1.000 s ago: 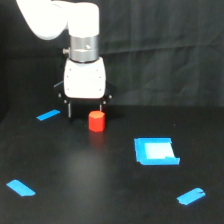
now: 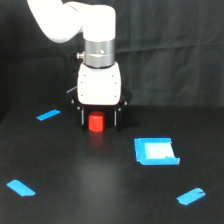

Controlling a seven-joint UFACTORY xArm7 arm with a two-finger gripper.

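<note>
The white arm reaches down from the top left to a red block (image 2: 96,121) on the black table (image 2: 100,170). Its black gripper (image 2: 97,116) is lowered around the block, one finger on each side. The fingers do not touch the block.
A blue-bordered rectangle with a white middle (image 2: 157,151) lies to the right. Blue strips lie at the left (image 2: 49,114), lower left (image 2: 21,188) and lower right (image 2: 191,196). The middle foreground is clear.
The arm has moved right and down, so the gripper now straddles the red block, which was beside and below it before. The block appears in the same place.
</note>
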